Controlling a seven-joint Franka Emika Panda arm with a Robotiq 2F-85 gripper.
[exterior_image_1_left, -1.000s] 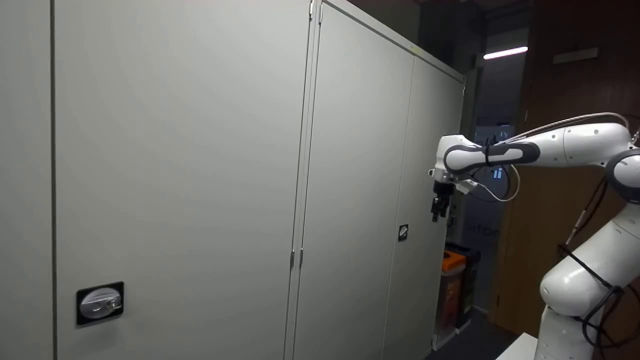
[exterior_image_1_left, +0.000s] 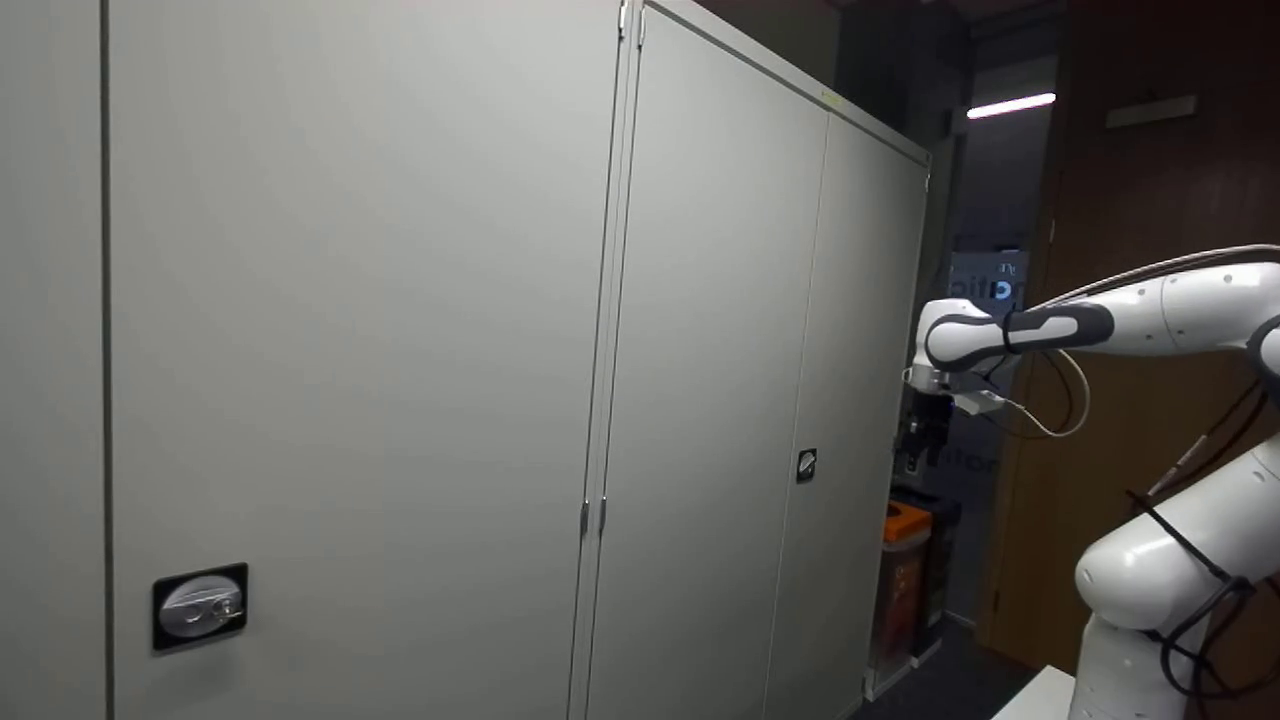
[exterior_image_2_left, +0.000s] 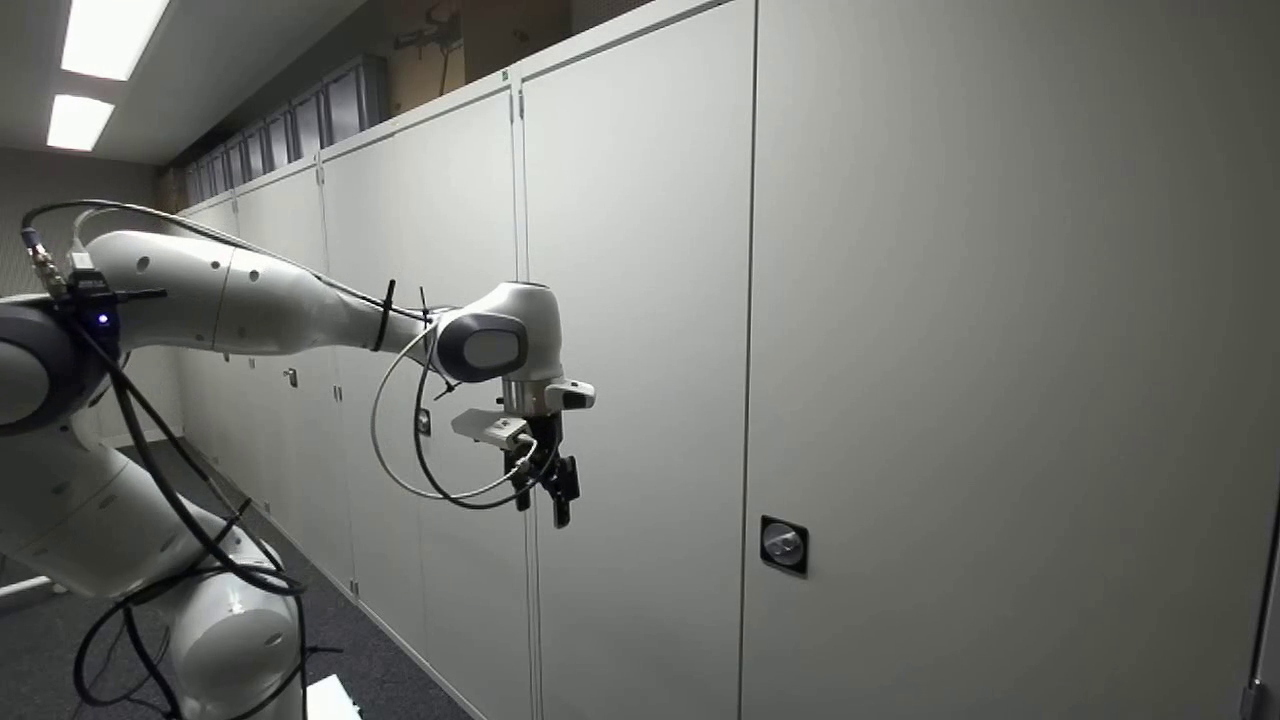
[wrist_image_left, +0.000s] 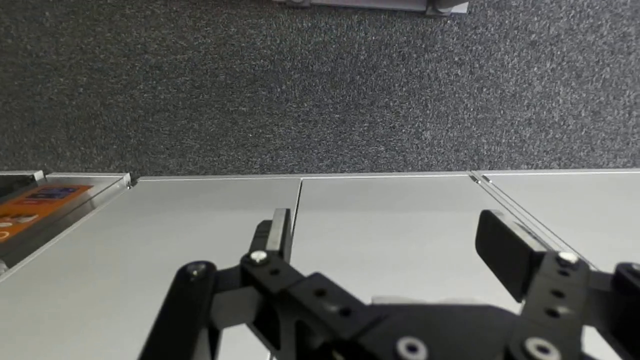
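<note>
My gripper (exterior_image_2_left: 542, 510) points down in front of the grey cabinets, open and with nothing between its fingers. In the wrist view its two black fingers (wrist_image_left: 507, 252) stand wide apart above the pale cabinet door (wrist_image_left: 384, 234). The second exterior view has a cabinet door (exterior_image_2_left: 636, 240) behind the gripper and a round handle (exterior_image_2_left: 785, 544) in a black plate to its right and slightly lower. In the first exterior view the gripper (exterior_image_1_left: 924, 454) is dark and small, to the right of the far cabinet's handle (exterior_image_1_left: 806, 464). All doors in sight are closed.
An orange-topped bin (exterior_image_1_left: 906, 522) stands past the cabinet's end. Dark carpet (wrist_image_left: 300, 90) lies clear along the cabinet base. Another handle with a key (exterior_image_1_left: 200, 607) is on the near cabinet. Loose cables (exterior_image_2_left: 396, 444) hang from the arm.
In the first exterior view, the arm and gripper have shifted right and a little down, away from the far cabinet's handle. The cabinet doors look unchanged.
</note>
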